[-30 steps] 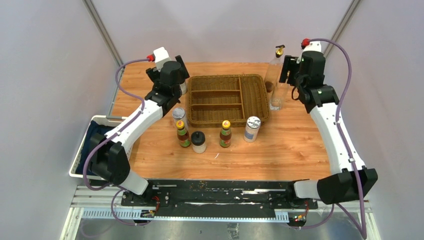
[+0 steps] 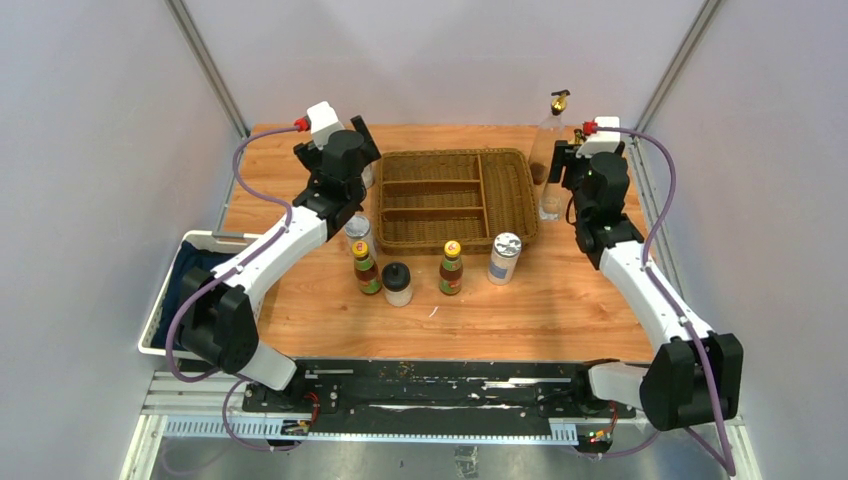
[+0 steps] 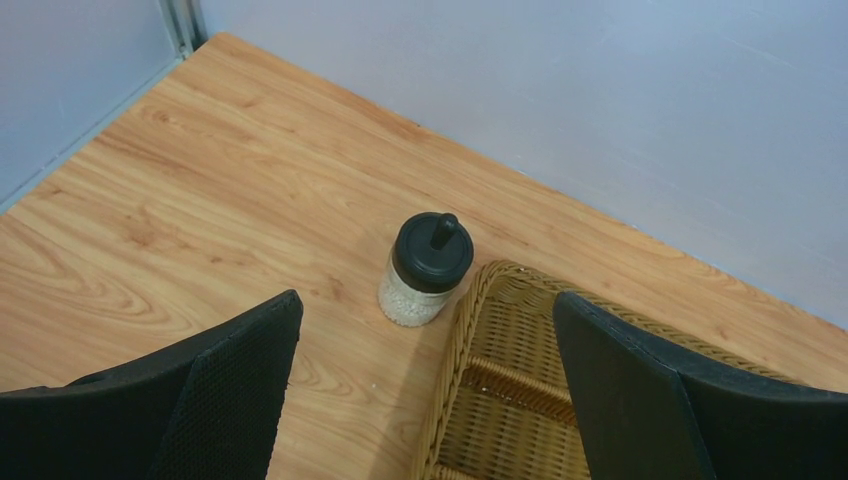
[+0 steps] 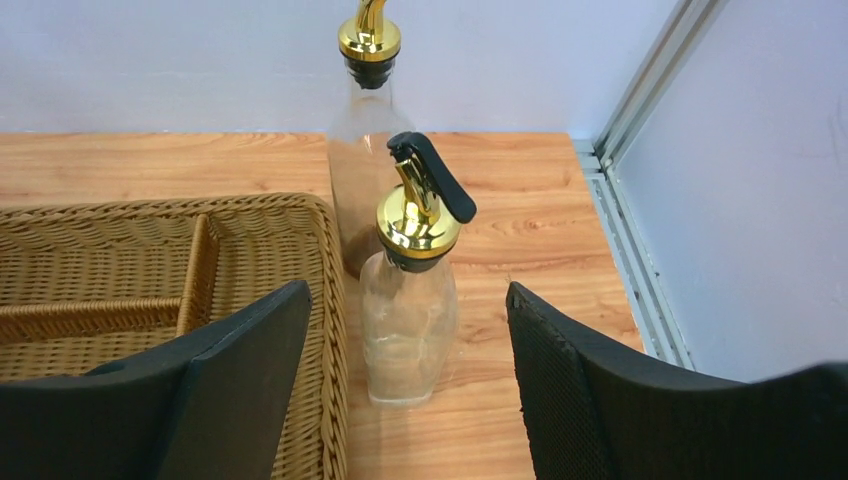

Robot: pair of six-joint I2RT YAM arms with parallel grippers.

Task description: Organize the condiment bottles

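In the right wrist view a clear bottle point(image 4: 408, 330) with a gold pourer stands upright beside the basket, and a taller glass bottle point(image 4: 362, 150) is behind it. My right gripper is open, its fingers apart on either side of the nearer bottle without visible contact. The left gripper also stands open and empty; beyond its fingers a black-lidded jar point(image 3: 425, 268) sits by the basket's corner. The wicker basket point(image 2: 427, 187) is empty and divided into compartments. In front are two yellow-capped bottles point(image 2: 451, 270), another black-lidded jar point(image 2: 397, 285) and two silver-lidded shakers point(image 2: 504, 260).
A white bin point(image 2: 160, 312) with dark lining is at the table's left. The wooden table point(image 2: 560, 320) is clear at front right. A small white scrap point(image 2: 433, 311) lies near the front bottles.
My right arm has shifted left and toward the front, bringing its gripper to the glass bottles. The left arm has dipped only slightly. The bottles and basket have stayed in place.
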